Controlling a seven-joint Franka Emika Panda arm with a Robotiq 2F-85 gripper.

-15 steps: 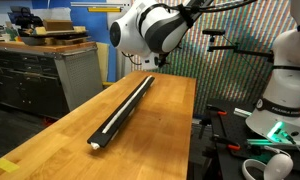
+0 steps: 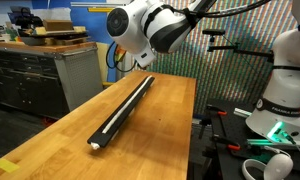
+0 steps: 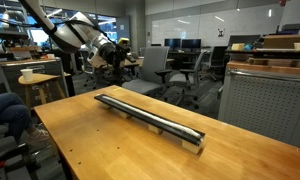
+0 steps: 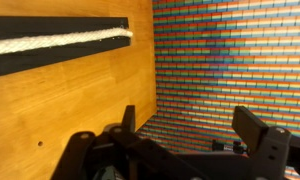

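Observation:
A white rope (image 4: 52, 40) lies along a long black channel (image 3: 150, 118) on the wooden table. In the wrist view, one end of the rope reaches the channel's end at upper left. My gripper is open, with its two fingers apart and nothing between them. In that view it points past the table's edge at a patterned surface, with the rope off to one side. From the first exterior view, the arm reaches over to the channel's far end, and the gripper hangs above the table there; its fingertips are small in that view.
Small wooden blocks (image 3: 192, 147) show under the channel. The wooden table (image 2: 170, 120) is otherwise largely bare. A grey cabinet (image 2: 35, 80) stands beyond its left side in the first exterior view, and office chairs (image 3: 145, 75) stand behind it in the second.
The arm's hand has shifted slightly to the left in the first exterior view, closer to the channel's far end. The channel and rope have stayed in place.

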